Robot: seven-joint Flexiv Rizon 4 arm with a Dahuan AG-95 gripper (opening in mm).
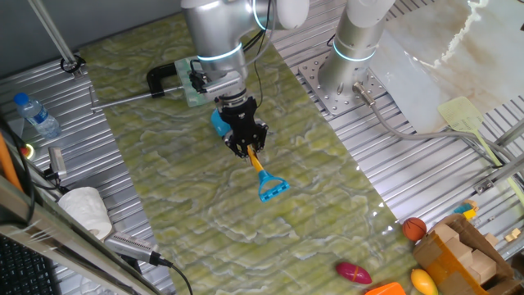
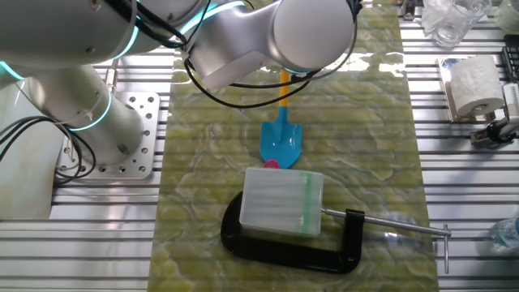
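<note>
A toy shovel has a yellow shaft [image 1: 256, 163], a blue D-shaped handle [image 1: 273, 189] and a blue blade [image 2: 281, 143]. In exterior view 1 my black gripper [image 1: 250, 154] points down over the shaft, its fingers on either side just above the handle. Whether they press on the shaft or stand apart from it cannot be made out. Part of the blade shows behind the gripper there. In exterior view 2 the arm hides the gripper and the handle end. The shovel lies along the green marbled mat [image 1: 196, 229].
Beyond the blade, a black clamp [image 2: 292, 255] surrounds a translucent box [image 2: 276, 203], with a small pink thing beside it. A purple toy [image 1: 354, 273], a small basketball [image 1: 413, 229] and a cardboard box [image 1: 458, 254] sit at the front right. The mat's left front is clear.
</note>
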